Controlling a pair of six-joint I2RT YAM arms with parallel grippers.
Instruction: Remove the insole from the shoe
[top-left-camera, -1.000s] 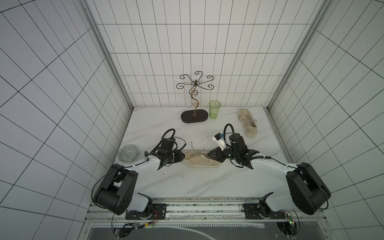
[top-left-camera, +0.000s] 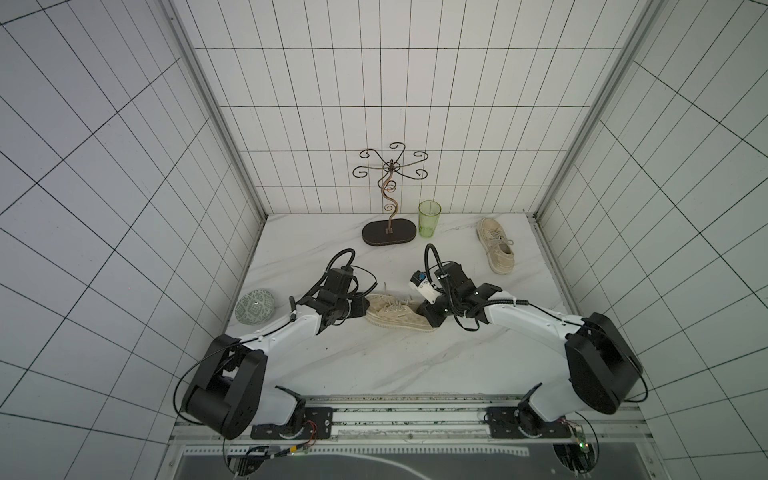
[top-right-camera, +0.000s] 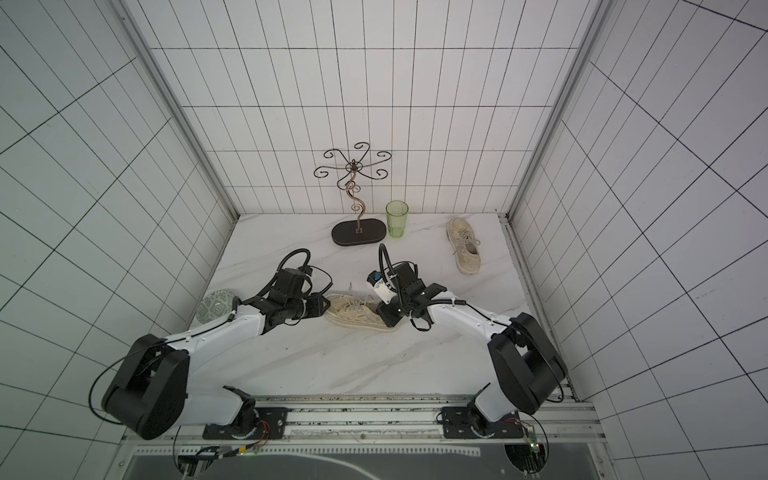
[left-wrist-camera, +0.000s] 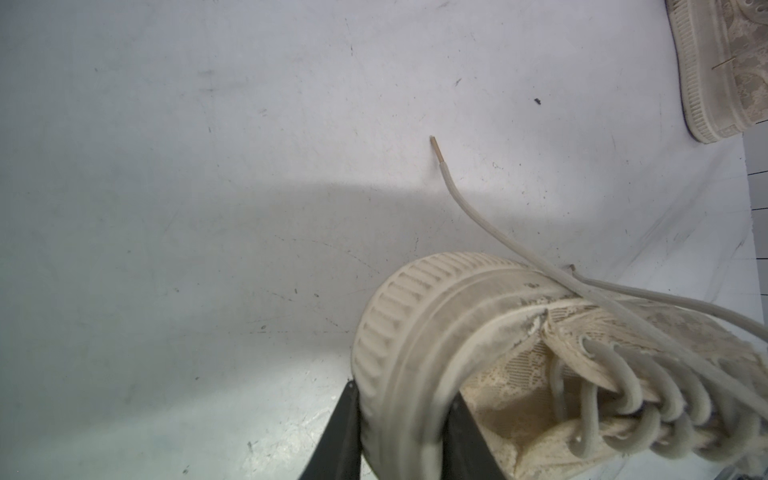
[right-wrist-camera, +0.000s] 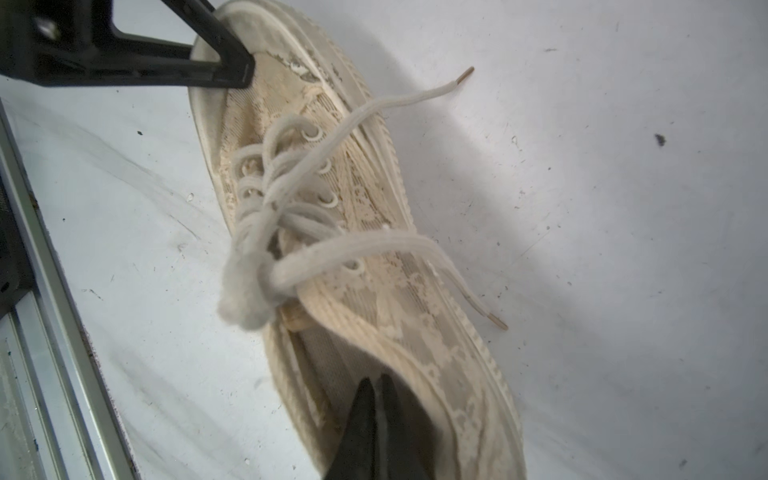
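A worn beige lace-up shoe lies lengthwise between both arms, toe to the left. At the toe cap, my left gripper is shut on the shoe's rubber front. My right gripper is shut, its fingertips together and nothing between them. It reaches into the mouth of the shoe, over the dark interior. Inside the opening a grey lining surface shows; whether it is the insole I cannot tell. Loose white laces hang over the tongue and the far side.
A second beige shoe rests at the back right. Behind stand a green glass and a scrolled metal stand. A patterned round dish sits at the left. The table's front strip is clear.
My right gripper has shifted left and tilted downward at the shoe's opening. Its fingers closed inside the shoe but caught hold of nothing. The shoe has moved slightly, with the left gripper still at its toe.
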